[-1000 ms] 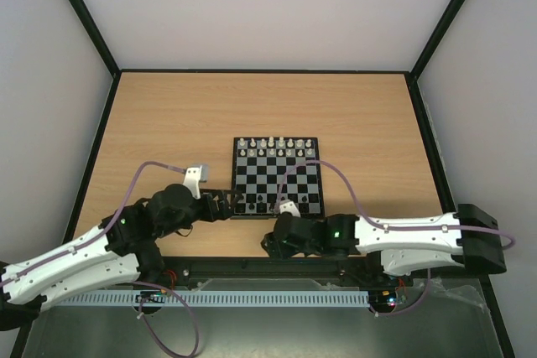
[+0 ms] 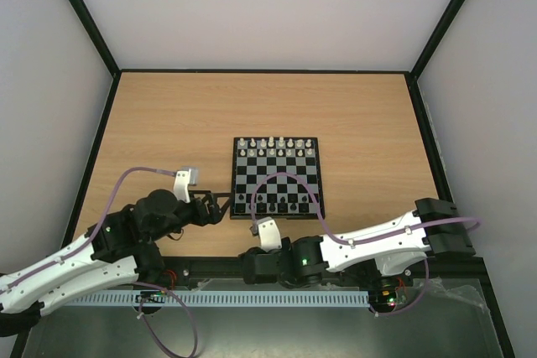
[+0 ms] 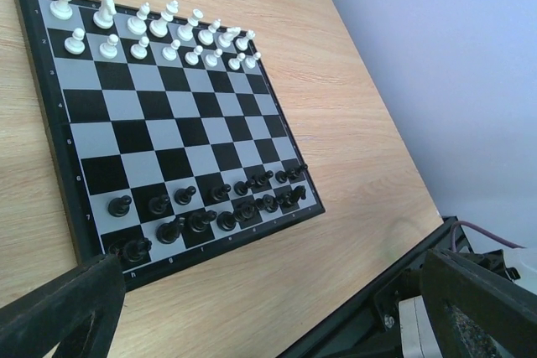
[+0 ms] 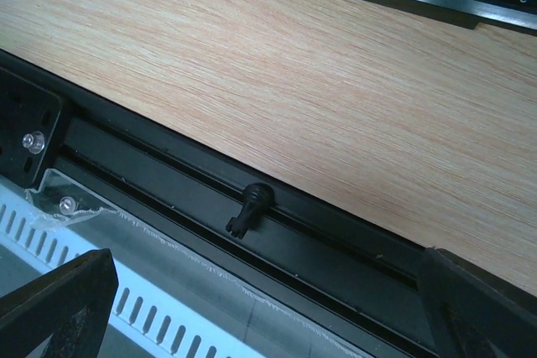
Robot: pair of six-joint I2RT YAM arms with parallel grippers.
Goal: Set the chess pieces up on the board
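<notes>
The chessboard (image 2: 277,175) lies on the table, white pieces (image 3: 159,27) in two rows at its far side and black pieces (image 3: 201,220) in two rows at its near side. One loose black piece (image 4: 254,207), with a notched top, lies tilted on the black frame rail below the table's front edge. My right gripper is open over that rail, the piece in view between and beyond its fingers, untouched. Just left of the board's near-left corner, my left gripper (image 2: 223,201) is open and empty.
A black frame rail (image 4: 168,157) runs along the table's front edge, with a slotted blue-white strip (image 4: 143,308) and a clear sheet in front of it. Bare wood (image 2: 361,115) lies around the board. Both arms reach in from the front.
My right arm has shifted left and toward the front. The left gripper has drawn slightly left, away from the board. The board and its pieces look the same.
</notes>
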